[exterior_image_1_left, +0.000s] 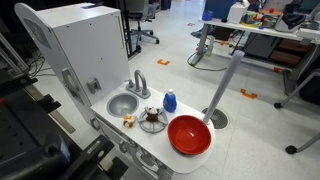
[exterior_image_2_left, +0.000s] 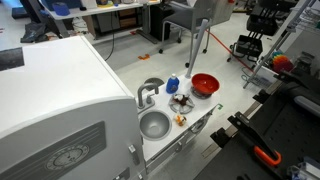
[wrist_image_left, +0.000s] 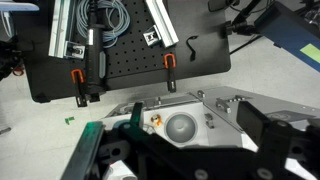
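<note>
In the wrist view my gripper shows as two dark fingers set wide apart, open, with no object visible between them. The sink basin (wrist_image_left: 181, 127) of a toy kitchen appears in that gap, below the fingers. On the white counter stand a red bowl (exterior_image_1_left: 189, 135), a blue bottle (exterior_image_1_left: 170, 102) and a burner grate (exterior_image_1_left: 153, 122) with a small brown item on it. A small orange-yellow item (exterior_image_1_left: 129, 121) lies by the front edge near the sink. Neither exterior view clearly shows the gripper.
Beside the sink rises a grey faucet (exterior_image_1_left: 139, 84). A tall white cabinet (exterior_image_1_left: 90, 50) bounds the counter's left end. A dark perforated table (wrist_image_left: 135, 60) carries a coiled cable (wrist_image_left: 115, 18). Open floor (exterior_image_1_left: 255, 120) lies right of the bowl.
</note>
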